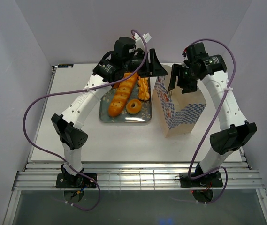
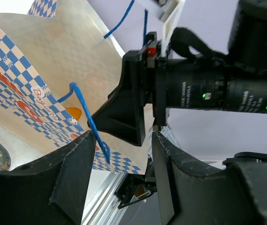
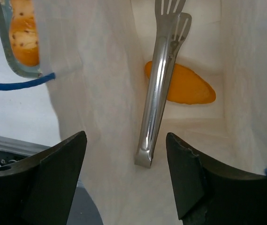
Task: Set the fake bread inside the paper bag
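A paper bag (image 1: 182,117) with blue checks stands open-topped on the table. Over its opening hangs my right gripper (image 1: 178,84), fingers apart and empty. In the right wrist view, metal tongs (image 3: 156,93) lie inside the bag above an orange fake bread (image 3: 189,86). My left gripper (image 1: 158,63) is at the bag's upper left, open. A blue handle (image 2: 87,112) passes in front of the left fingers in the left wrist view, not pinched. On the tray are a long loaf (image 1: 121,96), a ring-shaped bread (image 1: 133,107) and a braided bread (image 1: 144,89).
The metal tray (image 1: 124,120) sits just left of the bag. Bare white table (image 1: 105,145) lies in front of the tray and on the left. The two grippers are close together above the bag, and another blue handle (image 2: 119,21) rises at its far side.
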